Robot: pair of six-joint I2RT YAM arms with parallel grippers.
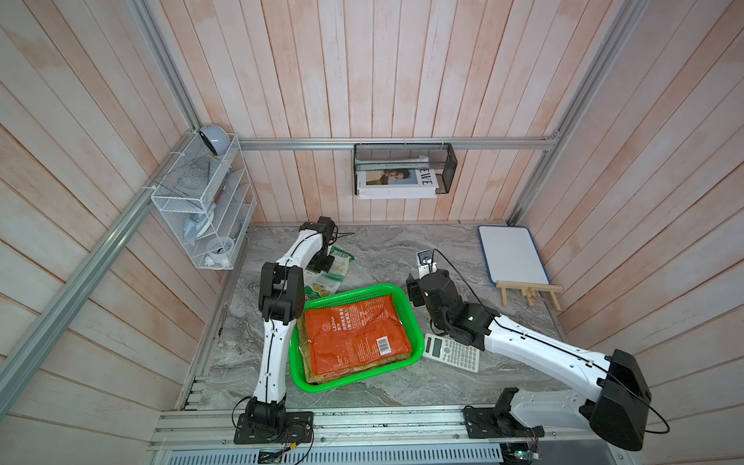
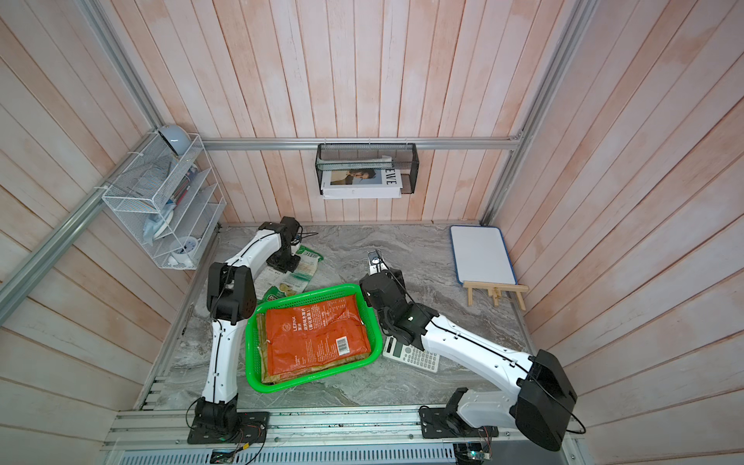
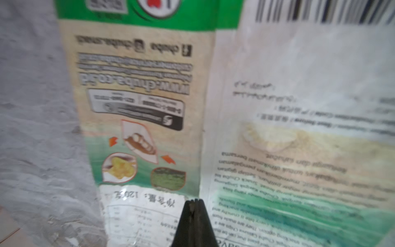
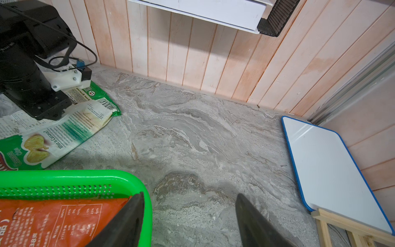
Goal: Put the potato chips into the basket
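Observation:
Behind the basket a green and white chip bag point(image 1: 338, 265) lies on the table, partly hidden under the left arm. Its printed back fills most of the left wrist view, where my left gripper is shut over it, with no fold of the bag seen between the fingers. The green basket point(image 1: 413, 314) holds a large orange packet point(image 1: 356, 333). My right gripper is beyond the basket's right rim, fingers apart and nothing between them; in the right wrist view the bag point(image 4: 82, 123) appears at the far left.
A calculator point(image 1: 452, 353) lies right of the basket, below the right arm. At the right stands a whiteboard point(image 1: 514, 255) on a wooden easel. A wire shelf point(image 1: 221, 201) hangs on the left wall. Bare table lies between bag and whiteboard.

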